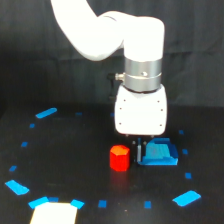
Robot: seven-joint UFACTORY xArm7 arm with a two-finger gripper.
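A red block [119, 158] with a roughly six-sided outline rests on the black table. A blue object [160, 153], like a shallow box or tray, lies to its right. My gripper [139, 155] points down from the white arm, its dark fingers close to the gap between the red block and the blue object. The fingers are small and dark against the table, so neither their opening nor anything between them can be made out.
Blue tape strips [17, 187] and small blue squares mark the black table [75, 150]. A cream-coloured box [54, 213] stands at the front left, cut by the frame edge. Open table lies to the left.
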